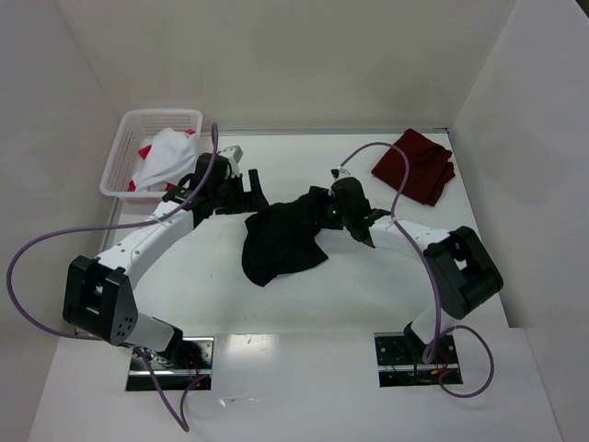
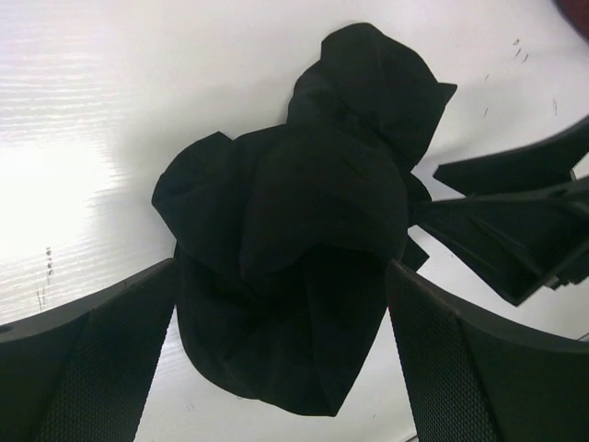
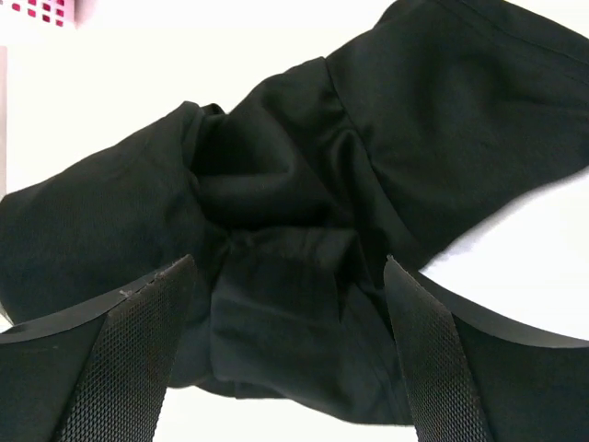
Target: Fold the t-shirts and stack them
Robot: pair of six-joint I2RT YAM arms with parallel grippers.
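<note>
A crumpled black t-shirt [image 1: 281, 241] lies at the middle of the table, its folds bunched up in the left wrist view. My left gripper [image 1: 258, 195] hangs open near the shirt's upper left edge; in its wrist view the fingers [image 2: 87, 359] stand wide apart with the cloth beyond them. Over the shirt's right side is my right gripper [image 1: 313, 204], its fingers [image 3: 133, 341] parted around a raised fold of black cloth [image 3: 285, 276]. Whether they touch that fold is unclear. At the back right lies a folded dark red shirt [image 1: 416, 168].
A white basket [image 1: 118, 158] with white and red cloth [image 1: 169, 158] in it stands at the back left, behind the left arm. The table in front of the black shirt [image 1: 276, 308] is clear. Walls bound the table at both sides and the back.
</note>
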